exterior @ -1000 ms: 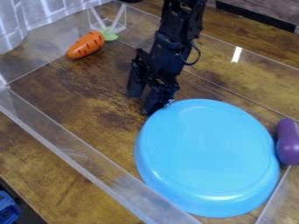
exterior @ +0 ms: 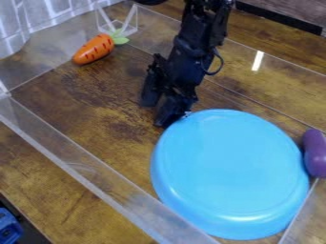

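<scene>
The black robot arm [exterior: 192, 52] reaches down from the top centre to the wooden surface, its gripper [exterior: 169, 100] low, just behind a large light-blue plastic disc [exterior: 227, 176]. The fingers are dark and overlap the arm's shadow, so whether they are open, shut or holding anything does not show.
An orange carrot [exterior: 94, 50] with green leaves lies at the upper left. A purple eggplant [exterior: 315, 152] is at the right edge beside the disc. The left middle of the wooden floor [exterior: 71, 105] is clear. Clear walls border the left side; a blue object sits at the bottom-left corner.
The arm and gripper have shifted very slightly. The blue disc appears moved slightly to the right; the other objects look unchanged.
</scene>
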